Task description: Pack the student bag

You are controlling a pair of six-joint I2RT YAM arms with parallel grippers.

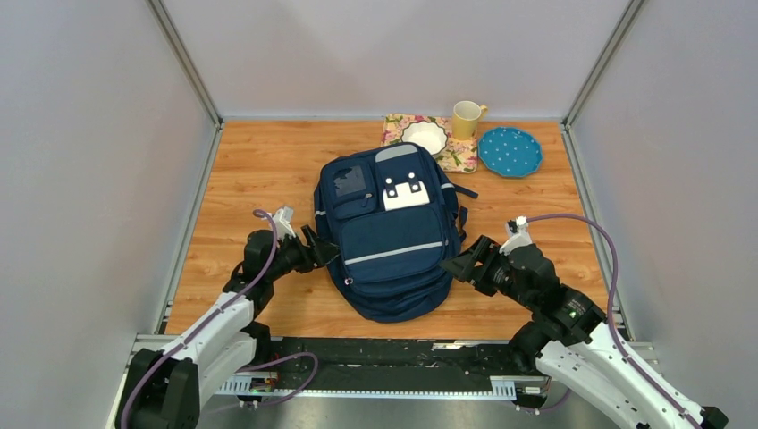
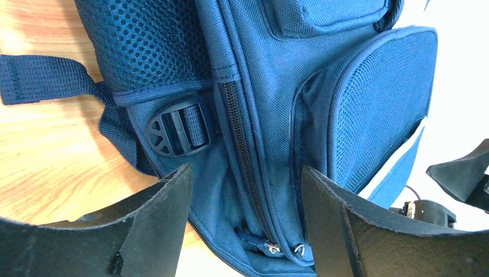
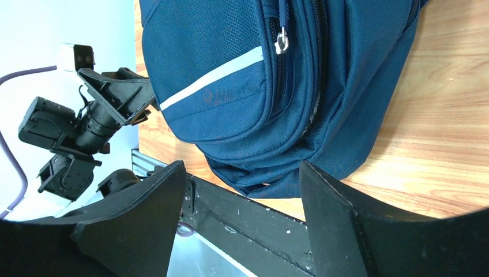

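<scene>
A dark blue backpack [image 1: 393, 237] lies flat on the wooden table, its front pocket up and its zips looking closed from above. At its left side my left gripper [image 1: 320, 245] stands open. In the left wrist view a side zip [image 2: 245, 156] with a metal pull [image 2: 273, 248] shows between and beyond the spread fingers. My right gripper [image 1: 465, 264] is open by the bag's lower right side. The right wrist view has the bag's lower end [image 3: 277, 167] beyond the fingertips, with a zip pull [image 3: 281, 42] higher up. Nothing sits between either pair of fingers.
Behind the bag lie a floral tray [image 1: 463, 164] with a white scalloped piece [image 1: 425, 136], a yellow mug [image 1: 466, 120] and a blue dotted plate [image 1: 510, 151]. Bag straps [image 1: 463, 190] stick out on the right. Bare table [image 1: 259, 170] lies to the left.
</scene>
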